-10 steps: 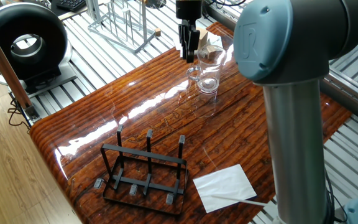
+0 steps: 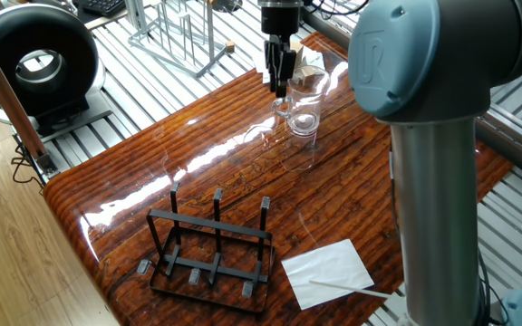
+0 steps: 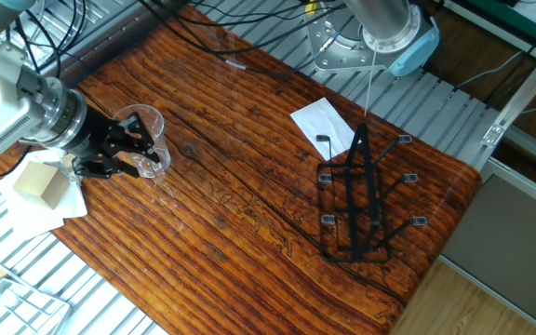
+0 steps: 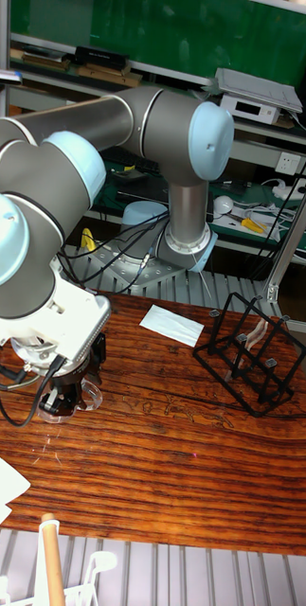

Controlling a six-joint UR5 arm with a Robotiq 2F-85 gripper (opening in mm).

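Note:
A clear glass mug (image 2: 304, 113) with a handle stands upright near the far edge of the wooden table, its handle turned to the left in exterior view 1. My gripper (image 3: 143, 162), black, hangs over the mug with its two fingers spread apart, and nothing shows gripped between them. From exterior view 1 the gripper (image 2: 281, 89) is seen edge-on, just above and left of the mug's rim. In exterior view 3 the arm and gripper partly hide the mug (image 4: 91, 396). Whether the fingers touch the glass I cannot tell.
A black wire rack (image 2: 211, 263) with several upright prongs stands toward the opposite end of the table, beside a white sheet (image 2: 329, 273). A wooden block (image 3: 42, 184) lies on white paper by the mug. Between mug and rack the tabletop is clear.
In exterior view 1 my gripper has shifted slightly right and down, closer to the mug. The arm's large joint has also moved a little right. Mug and rack have stayed put.

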